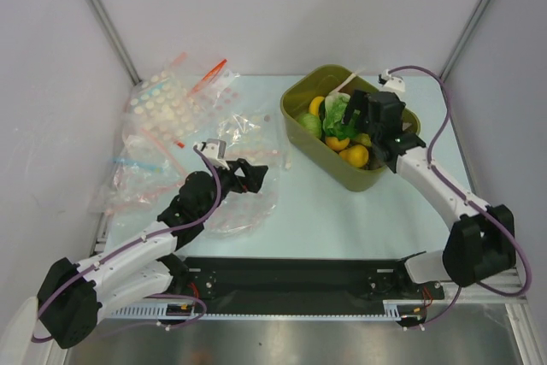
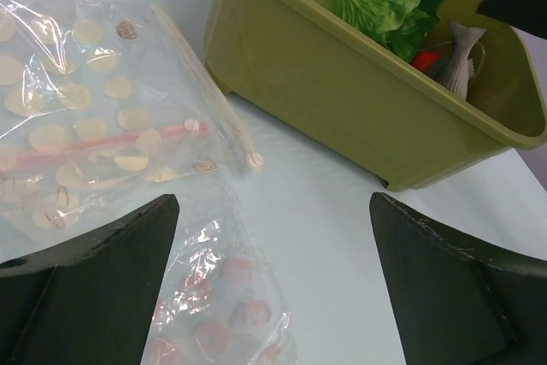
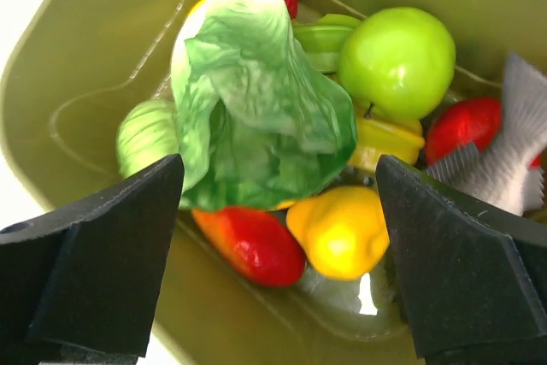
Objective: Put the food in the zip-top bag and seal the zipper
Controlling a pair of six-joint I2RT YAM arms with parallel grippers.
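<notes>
An olive plastic bin (image 1: 333,160) at the back right holds lettuce (image 3: 256,108), a green apple (image 3: 395,57), a red pepper (image 3: 249,245), a yellow pepper (image 3: 336,232), a fish (image 3: 504,168) and other food. My right gripper (image 1: 367,104) is open above the bin, over the lettuce. Clear zip top bags (image 1: 167,104) lie in layers on the left of the table. My left gripper (image 1: 249,175) hangs open over a bag (image 2: 128,126), left of the bin, with nothing between its fingers.
The white table (image 1: 333,220) is bare in front of the bin and along the front right. Walls bound the workspace at the back and both sides.
</notes>
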